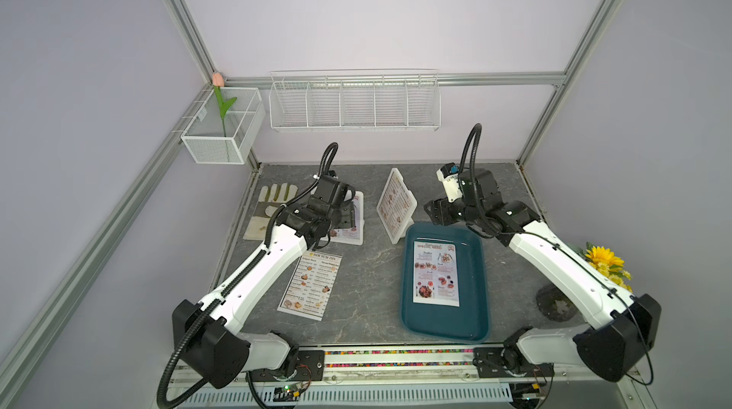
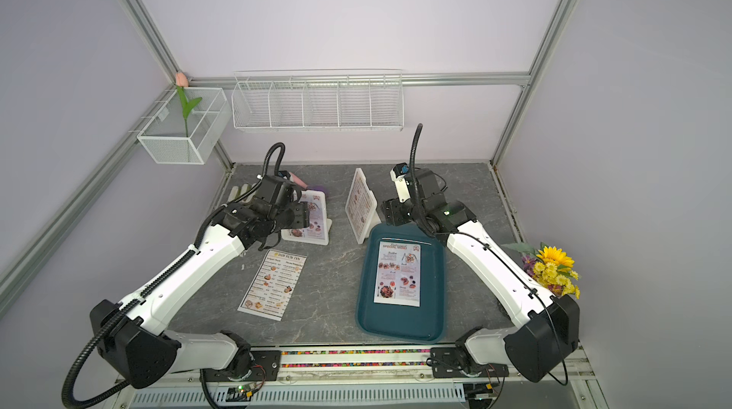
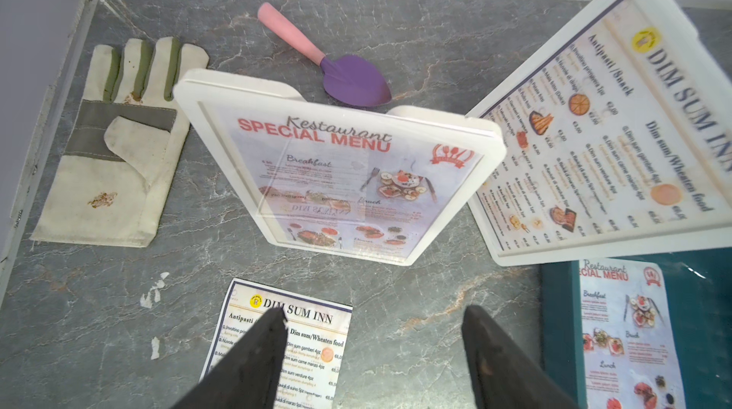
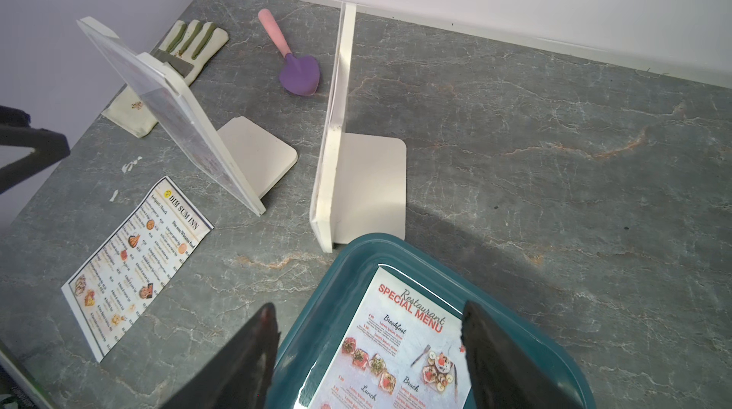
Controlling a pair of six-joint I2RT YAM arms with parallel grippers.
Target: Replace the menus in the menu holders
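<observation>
A menu holder with a Special Menu sheet [image 3: 335,188] stands tilted on the left of the table. To its right, the other holder [image 3: 602,134] stands upright with a Dim Sum Inn sheet behind its clear front. A loose Dim Sum Inn menu [image 1: 310,284] lies flat in front of the left holder. A loose Special Menu [image 1: 436,274] lies inside the blue tray [image 1: 410,320]. My left gripper is open and empty, over the table by the left holder. Above the tray's far end, my right gripper is open too, with nothing between its fingers.
A white glove [image 3: 114,149] and a purple trowel [image 3: 354,81] lie at the back left. Yellow flowers [image 1: 607,265] stand at the right edge. The table's back right is bare.
</observation>
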